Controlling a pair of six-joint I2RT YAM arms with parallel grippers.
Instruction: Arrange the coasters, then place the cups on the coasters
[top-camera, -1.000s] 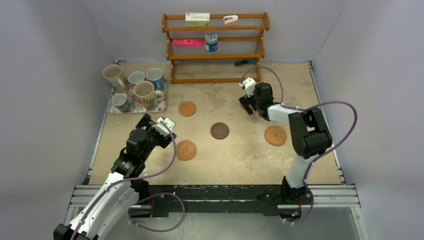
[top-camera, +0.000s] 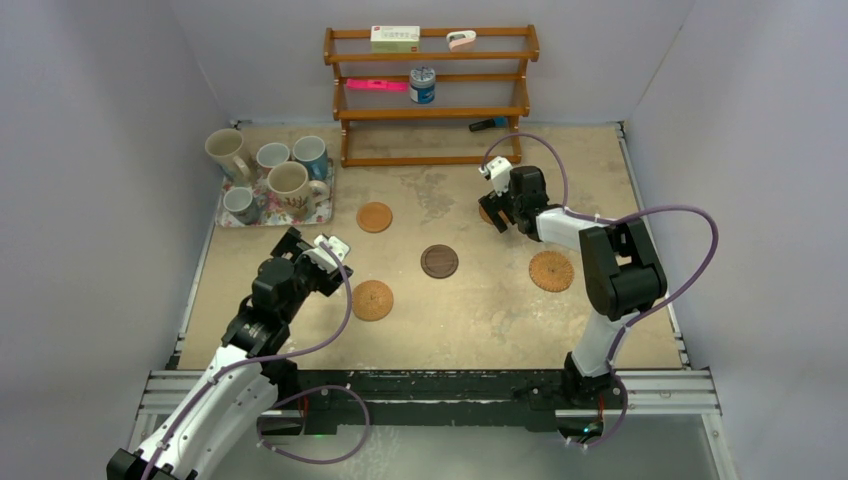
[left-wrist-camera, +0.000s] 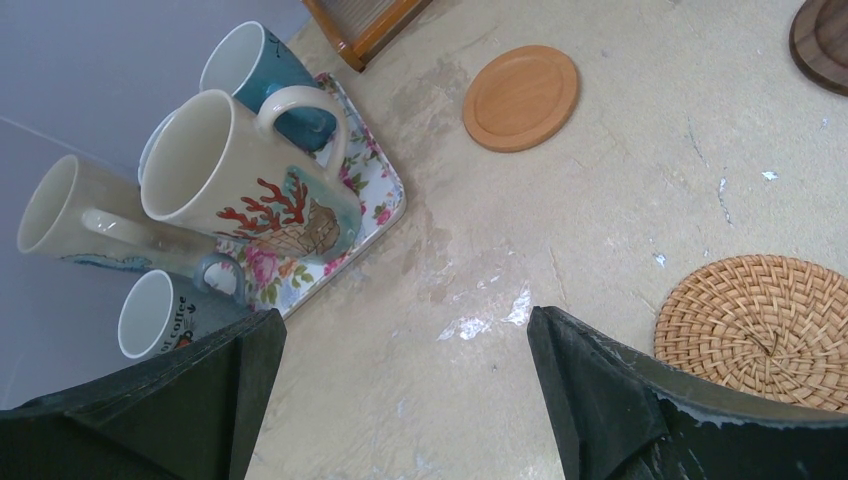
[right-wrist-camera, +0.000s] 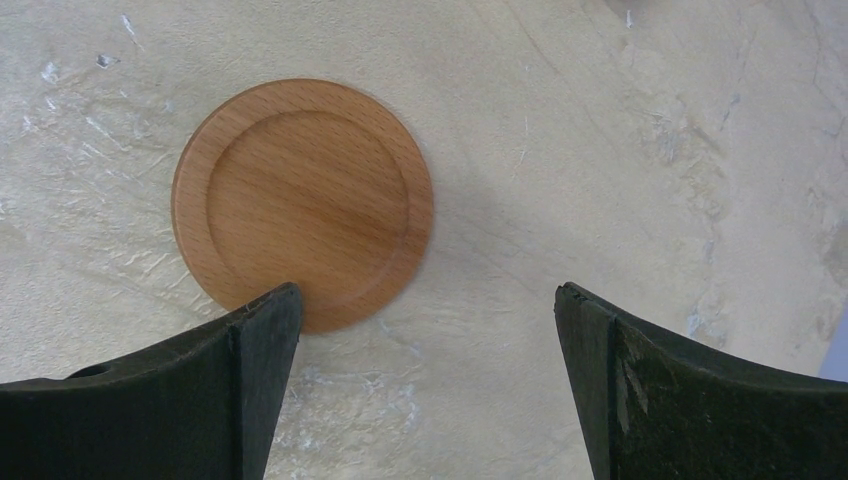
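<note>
Several cups stand together on a floral tray (top-camera: 320, 216) at the table's back left; among them are a cream mug with a red coral picture (left-wrist-camera: 270, 185), a blue mug (top-camera: 311, 156) and a small grey cup (left-wrist-camera: 172, 312). Coasters lie spread over the table: a round wooden one (top-camera: 374, 217), a dark one (top-camera: 439, 261), and woven ones at left (top-camera: 372, 300) and right (top-camera: 551, 271). My left gripper (top-camera: 318, 262) is open and empty, in front of the tray. Over another wooden coaster (right-wrist-camera: 310, 200) my right gripper (top-camera: 492, 212) hangs open, nothing between its fingers.
A wooden shelf rack (top-camera: 430, 112) stands at the back, holding a box (top-camera: 395, 39), a tin (top-camera: 422, 86) and a pink item (top-camera: 376, 85). Walls bound the table left and right. Bare tabletop lies between the coasters.
</note>
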